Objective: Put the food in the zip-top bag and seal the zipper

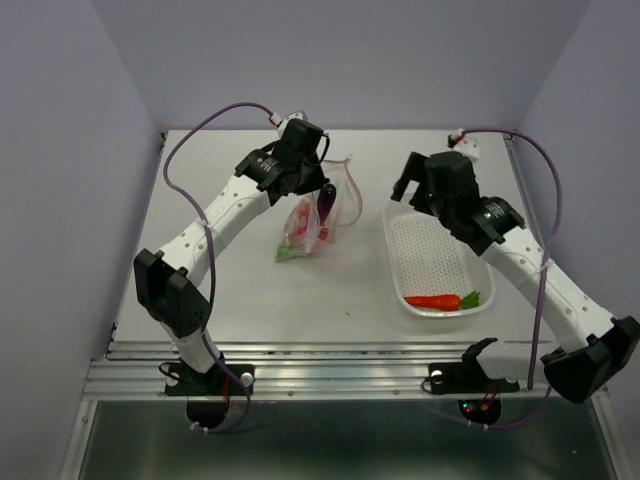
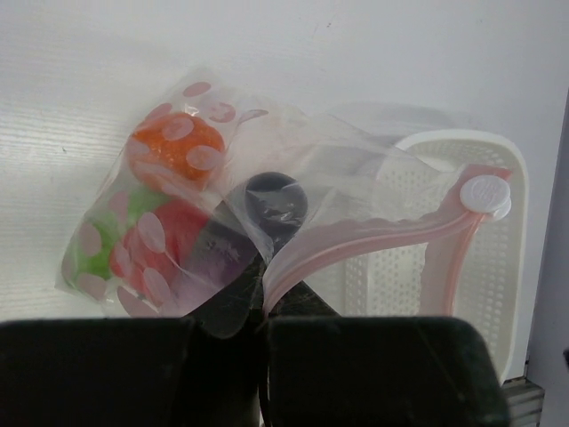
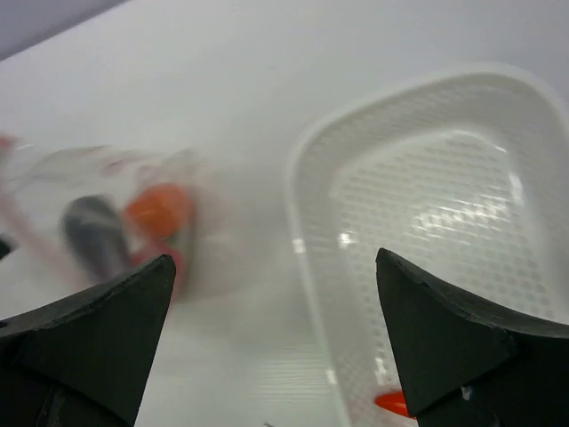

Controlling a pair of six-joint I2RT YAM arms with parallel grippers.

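The clear zip bag with pink dots holds an eggplant, an orange item, and red and green items. My left gripper is shut on the bag's edge near the pink zipper, which has a white slider. My right gripper is open above the white basket's left part, nothing between its fingers. In the basket lies a carrot with green top at the front.
The white table is clear left of and behind the bag. Grey walls edge the workspace.
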